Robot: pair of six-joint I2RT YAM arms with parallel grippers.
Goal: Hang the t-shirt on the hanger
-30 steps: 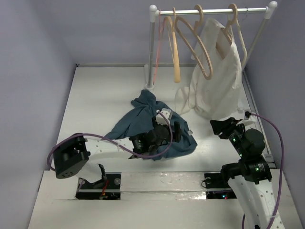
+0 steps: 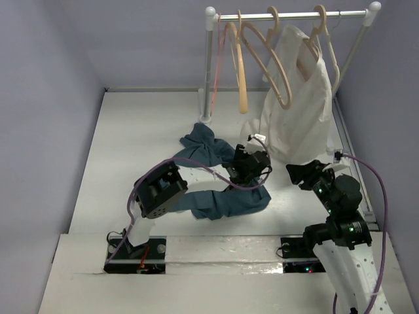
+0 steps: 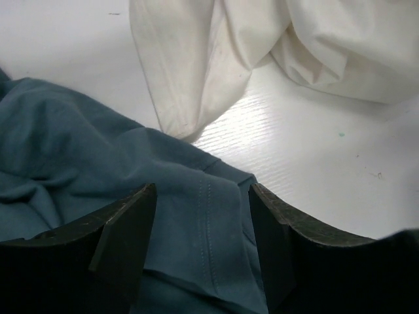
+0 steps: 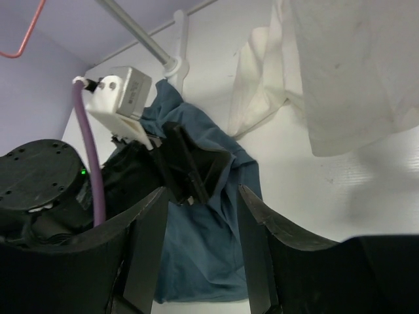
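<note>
A dark teal t-shirt lies crumpled on the white table. My left gripper is over its right part, fingers apart, with a seamed fold of the shirt below and between them. My right gripper stands open at the table's right side, empty. Wooden hangers hang on the rail above, and a cream garment hangs from one at the right, its lower part resting on the table.
A white rack stands at the back, its left post just behind the shirt. The table is bare at the left and at the front right. Grey walls enclose both sides.
My left gripper has moved right and toward the back, across the shirt to beside the cream cloth. My right gripper has shifted only slightly.
</note>
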